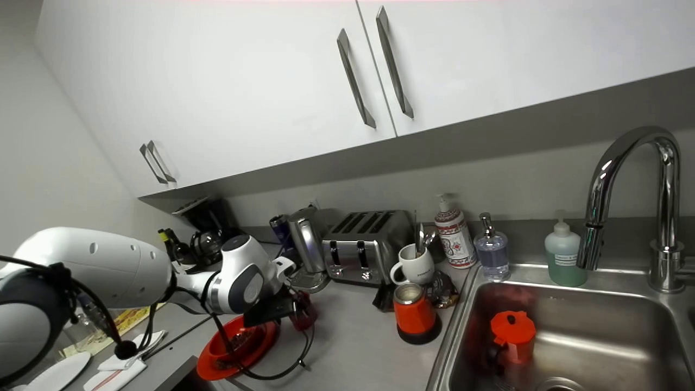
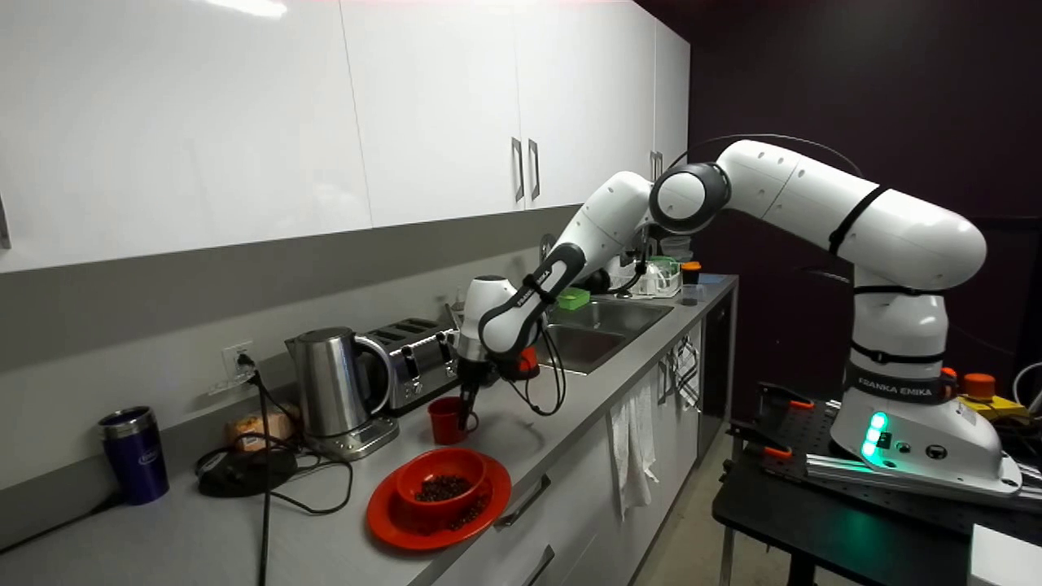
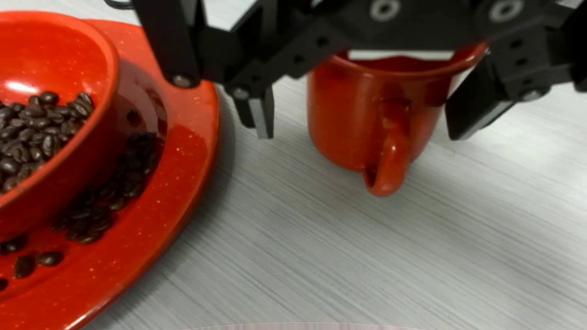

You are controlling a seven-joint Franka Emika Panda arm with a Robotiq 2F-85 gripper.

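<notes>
A red mug point(image 3: 352, 118) stands upright on the counter, its handle point(image 3: 393, 159) toward the bottom of the wrist view. My gripper is open, with one finger on each side of the mug and a gap showing between the mug and each of them. Its upper rim is partly hidden behind the gripper body in that view. Beside the mug lies a red plate point(image 2: 391, 516) carrying a red bowl point(image 2: 459, 467) of coffee beans, with loose beans spilled on the plate.
A steel kettle point(image 2: 327, 386) and a toaster point(image 2: 415, 361) stand along the wall behind the mug. Toward the sink point(image 1: 606, 296) are a white mug point(image 1: 417, 267) and a red-orange pot base point(image 1: 414, 316). Bare counter lies between the red mug and that pot base.
</notes>
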